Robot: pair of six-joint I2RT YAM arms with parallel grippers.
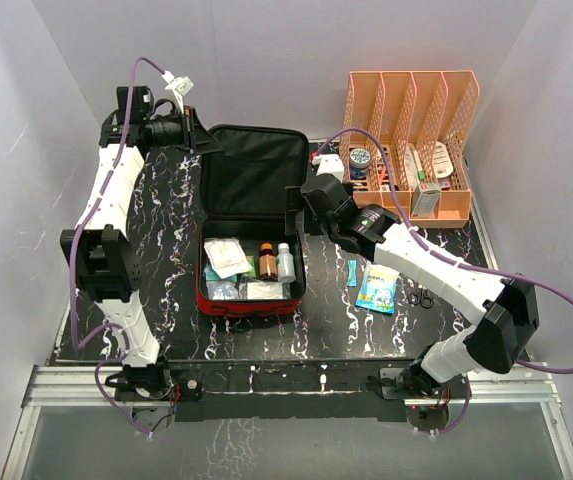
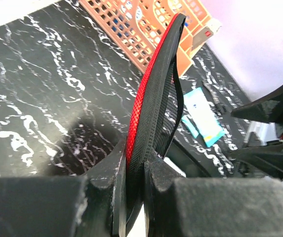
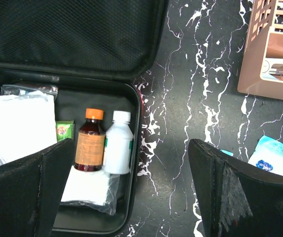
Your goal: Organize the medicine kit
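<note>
My left gripper (image 1: 204, 142) is shut on the edge of the case's black lid (image 1: 254, 175), whose red zip trim (image 2: 140, 94) runs up from between the fingers. In the open case are white packets (image 1: 224, 255), a brown bottle (image 3: 89, 144), a white bottle (image 3: 117, 148), a green packet (image 3: 64, 129) and clear bags. My right gripper (image 1: 304, 208) hangs open over the case's right side, its fingers empty.
An orange divided organizer (image 1: 446, 215) with small items stands at back right. A blue-white pouch (image 1: 376, 288), a small blue strip (image 1: 351, 272) and scissors (image 1: 420, 299) lie right of the case. The left table area is mostly clear.
</note>
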